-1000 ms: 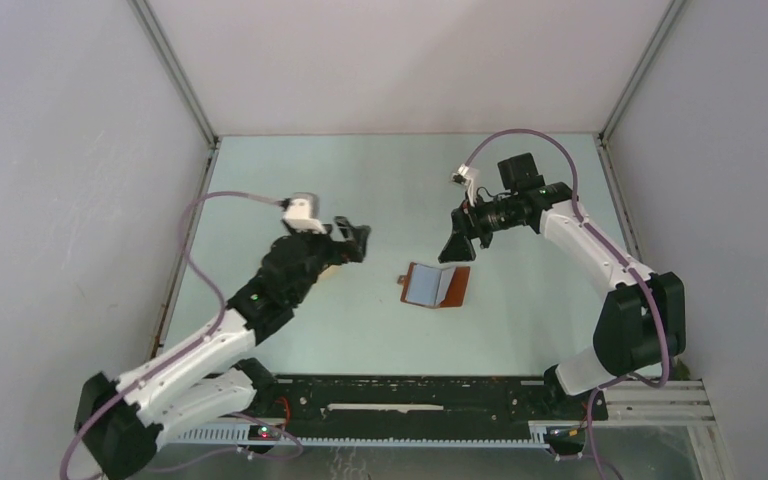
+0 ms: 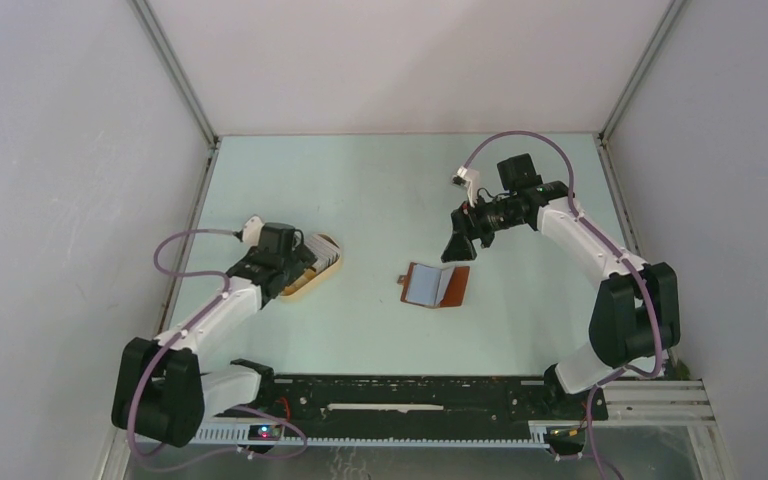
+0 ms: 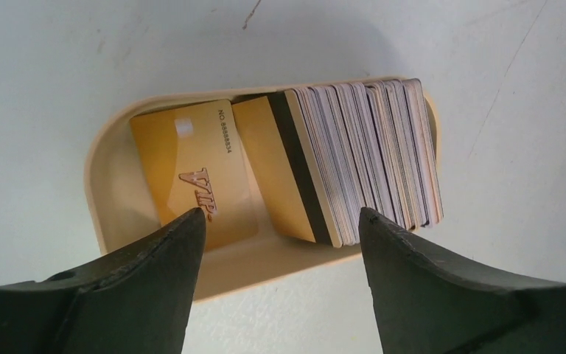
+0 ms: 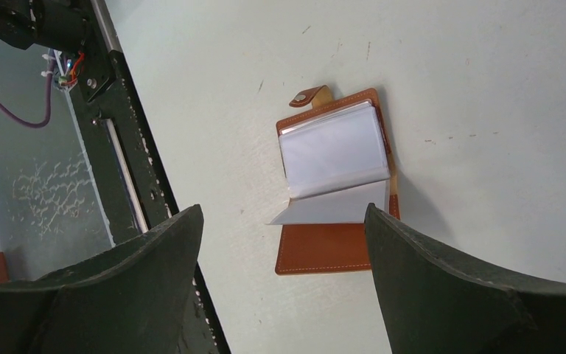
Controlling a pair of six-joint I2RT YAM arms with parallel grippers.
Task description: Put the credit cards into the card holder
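Observation:
In the left wrist view a row of cards (image 3: 365, 155) stands on edge, leaning, in the right part of a beige oval tray (image 3: 107, 192). One gold card (image 3: 228, 199) lies flat at the tray's left side. My left gripper is over the tray with its fingers apart and nothing between them. The brown card holder (image 4: 324, 251) lies opened on the table, its clear-white sleeves (image 4: 335, 151) showing and one sleeve raised. Above and behind the holder in the top view, my right gripper (image 2: 458, 250) hangs open and empty.
A strap with a snap (image 4: 312, 96) sticks out from the holder's edge. Bare table (image 2: 360, 200) separates the tray and the holder. A dark rail (image 2: 400, 400) runs along the front edge.
My left arm has swung left and come down from a higher place right of the tray to just over it. The right arm has hardly moved; the holder stays put.

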